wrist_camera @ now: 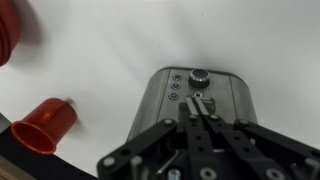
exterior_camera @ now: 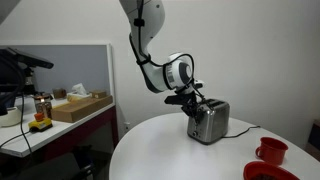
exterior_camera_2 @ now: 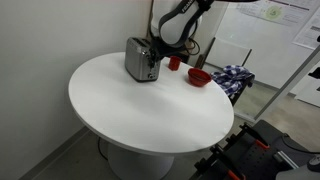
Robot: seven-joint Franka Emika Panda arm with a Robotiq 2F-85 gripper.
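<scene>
A silver toaster (exterior_camera: 212, 124) stands upright on the white round table, also seen at the table's back in the second exterior view (exterior_camera_2: 140, 62). My gripper (exterior_camera: 196, 113) is low against the toaster's control end. In the wrist view the closed fingertips (wrist_camera: 194, 106) sit over that end, close to the lever and just below a round black-and-silver knob (wrist_camera: 199, 77). A column of small buttons (wrist_camera: 174, 86) lies left of the knob. The fingers are shut; nothing shows between them. Whether the tips touch the lever cannot be made out.
A red mug (exterior_camera: 271, 151) and a red bowl (exterior_camera_2: 200, 78) stand on the table to one side of the toaster. A dark cord (exterior_camera: 240, 132) runs from the toaster's far end. The table's front (exterior_camera_2: 140, 110) is clear.
</scene>
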